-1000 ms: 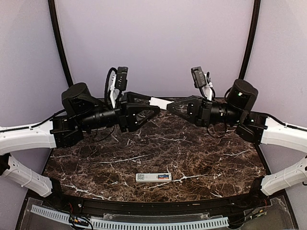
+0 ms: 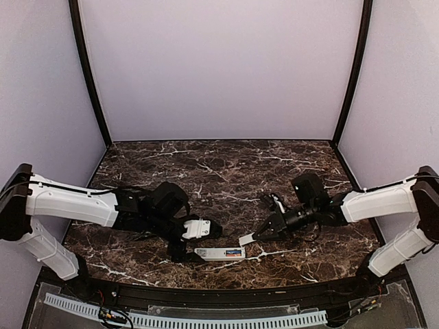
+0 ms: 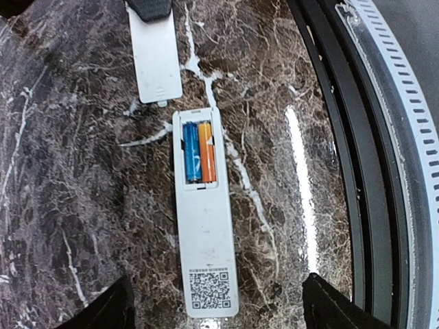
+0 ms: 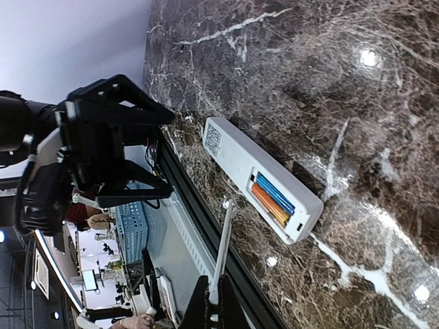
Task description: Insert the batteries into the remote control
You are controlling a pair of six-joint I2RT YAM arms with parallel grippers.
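The white remote (image 2: 214, 253) lies on the marble table, its compartment showing a blue battery and an orange battery side by side; the right wrist view also shows the remote (image 4: 240, 164). My left gripper is open over the remote's QR-code end, empty. My right gripper is shut on the white battery cover, held thin-edge-on in the right wrist view, beside the remote's battery end.
The marble table (image 2: 206, 178) is clear behind the arms. A dark rail (image 3: 343, 171) and a perforated strip run along the front edge, close to the remote.
Both arms have come down and forward from up at the middle, where they met at the cover. The left gripper is now apart from it; the right carries it down by the remote.
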